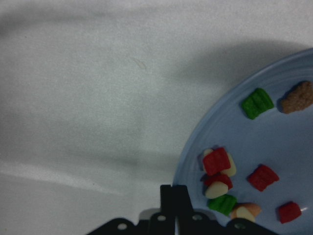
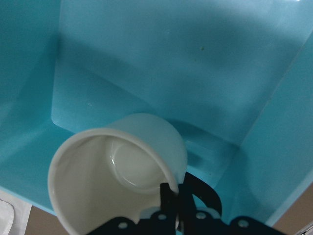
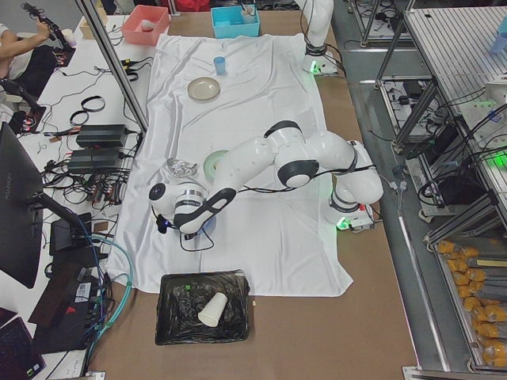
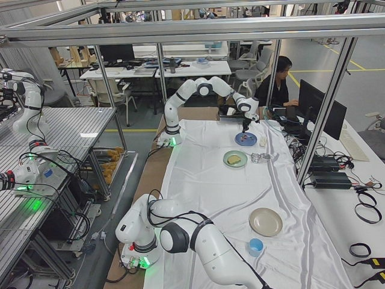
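A blue plate (image 4: 246,135) holds small red, green, cream and brown food pieces, seen close in the left wrist view. My left gripper is at the plate's rim (image 1: 220,100), its fingers shut on it. In the right wrist view a white mug (image 2: 88,181) with a black handle is inside a blue bin (image 2: 195,58), tilted; my right gripper is shut on its rim. The bin (image 3: 234,28) is at the far end in the camera left view.
A green plate (image 4: 234,159), crumpled clear item (image 4: 260,158), beige plate (image 4: 266,221) and blue cup (image 4: 255,247) stand on the white cloth. A black-lined tray (image 3: 178,317) with a white cup is near; a pink bin (image 3: 146,20) is beside the blue one. The left arm reaches over the cloth.
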